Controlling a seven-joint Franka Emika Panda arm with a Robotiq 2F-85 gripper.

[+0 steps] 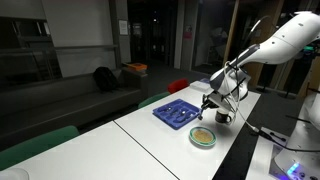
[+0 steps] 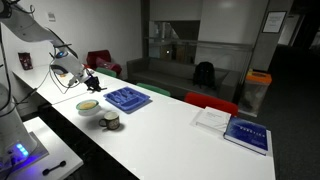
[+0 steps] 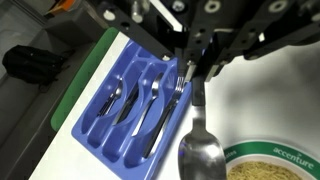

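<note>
A metal spoon (image 3: 201, 150) reaches out from my gripper, which is shut on its handle in the wrist view. Its bowl hangs between the blue cutlery tray and the plate. The blue tray (image 3: 107, 130) lies to the left there, with several pieces of cutlery in its compartments. At the lower right is a green-rimmed plate (image 3: 262, 148) holding something tan and grainy. In the first exterior view my gripper (image 1: 207, 106) is above the table, between the tray (image 1: 173, 114) and the plate (image 1: 202, 144); the spoon is too small to make out there.
A mug (image 2: 109, 120) stands on the table near the plate. The long white table (image 1: 110, 146) is clear to the left of the tray. Green chairs (image 1: 40, 147) line the table's far side.
</note>
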